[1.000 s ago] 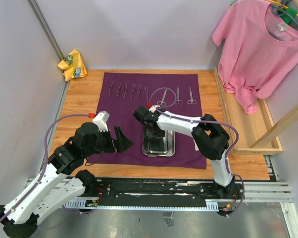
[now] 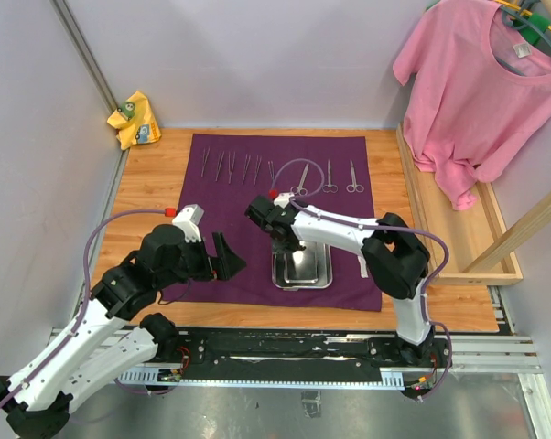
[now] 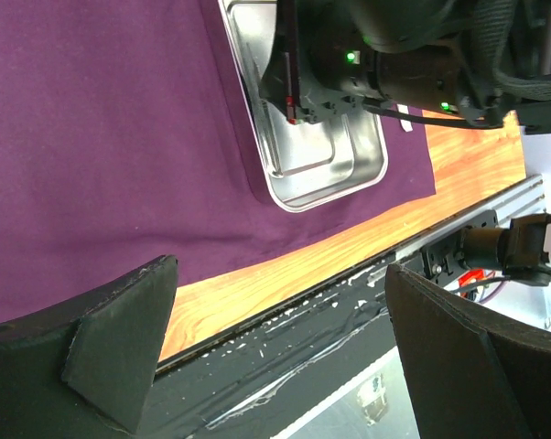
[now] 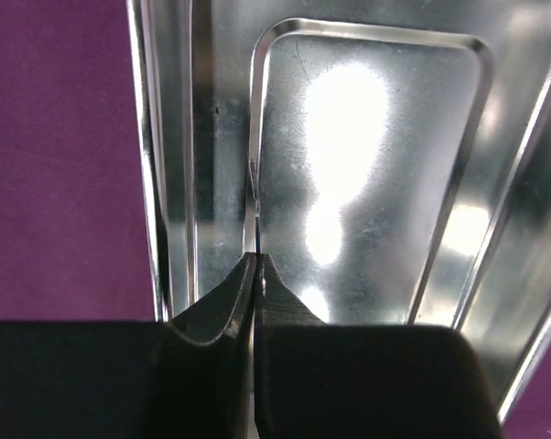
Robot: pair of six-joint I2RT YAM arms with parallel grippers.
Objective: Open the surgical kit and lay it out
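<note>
On the purple cloth (image 2: pixel 211 283) is a steel tray (image 2: pixel 303 285), with my right gripper down inside it, fingers shut. A thin instrument (image 4: pixel 255 192) shows just beyond the fingertips along the inner ridge; it is not between them. My left gripper stands open and empty left of the tray. Behind the tray a row of forceps (image 2: pixel 232 166) and scissors (image 2: pixel 353 183) lies on the cloth.
A wooden frame (image 2: pixel 481 265) with a hanging pink T-shirt (image 2: pixel 472 101) stands at the right. A yellow bag (image 2: pixel 138 119) sits at the back left. The cloth's left part is fairly clear.
My right gripper closed at the thin instrument in the tray, but its fingers didn't get hold of it. The tray has shifted slightly to the right along with small movements of my right arm. My left arm has not moved.
</note>
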